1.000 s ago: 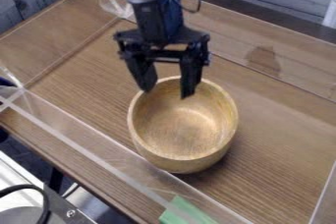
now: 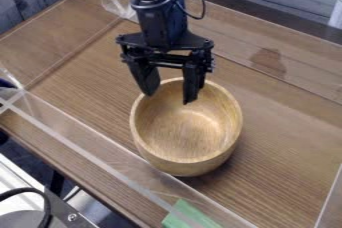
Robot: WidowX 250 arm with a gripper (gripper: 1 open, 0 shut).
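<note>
My black gripper (image 2: 166, 78) hangs over the back half of a wide, empty wooden bowl (image 2: 185, 137), its two finger assemblies spread to left and right with nothing visible between them. The lower tips reach down near the bowl's back rim; whether they touch it I cannot tell.
The bowl stands on a wooden tray floor (image 2: 80, 72) with clear walls along the left and front. Free wood surface lies to the left, right and behind. A green tape piece (image 2: 190, 215) is at the front edge; a cable lies at lower left.
About a second ago the gripper was slightly higher in view. The bowl looks unchanged.
</note>
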